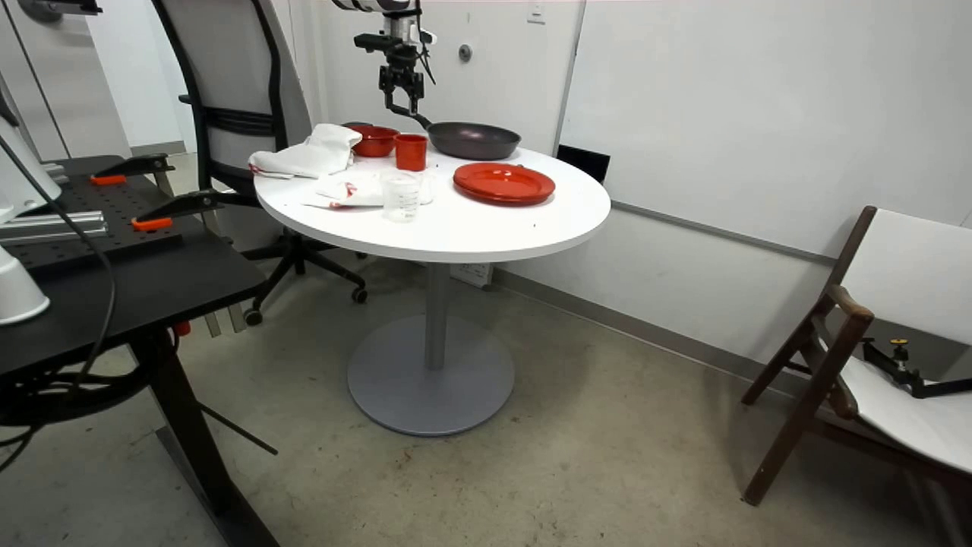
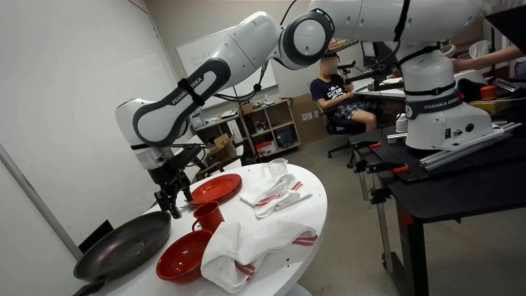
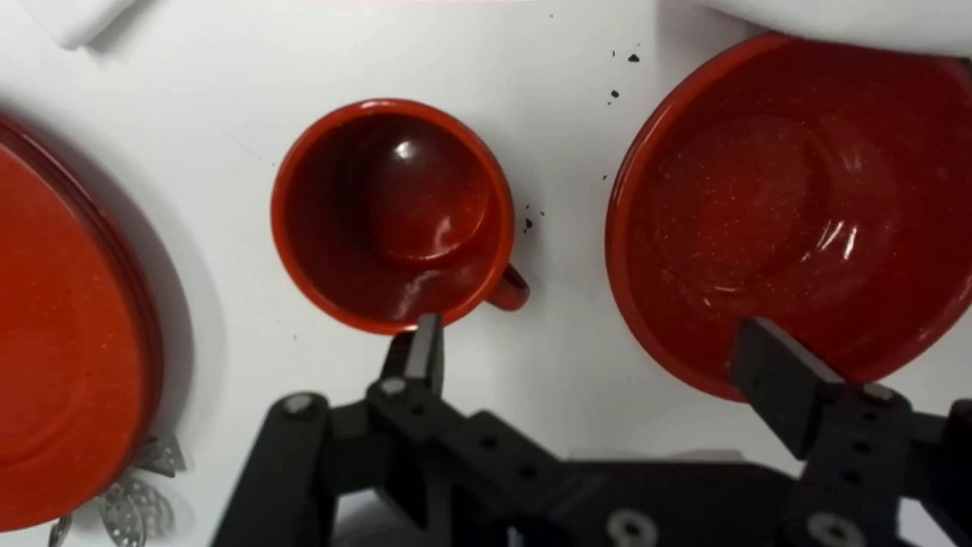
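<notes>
My gripper is open above the table, its fingertips wide apart and empty. In the wrist view a red mug [image 3: 392, 219] stands upright just beyond the left fingertip, its handle toward the lower right. The right finger [image 3: 784, 383] overlaps the near edge of a red bowl [image 3: 756, 182] in that view. Exterior view 1 has the gripper [image 1: 401, 105] hanging clear of the tabletop, behind the red cup and near the pan's handle. A dark frying pan [image 2: 123, 246] lies close by the gripper [image 2: 176, 204] in exterior view 2.
Red plates [image 1: 503, 182] are stacked right of the mug, with metal utensils [image 3: 127, 501] beside them. Two white towels [image 2: 261, 241] with red stripes and a clear measuring cup [image 1: 401, 194] take up the opposite side. Bare tabletop [image 1: 474, 232] shows along the front.
</notes>
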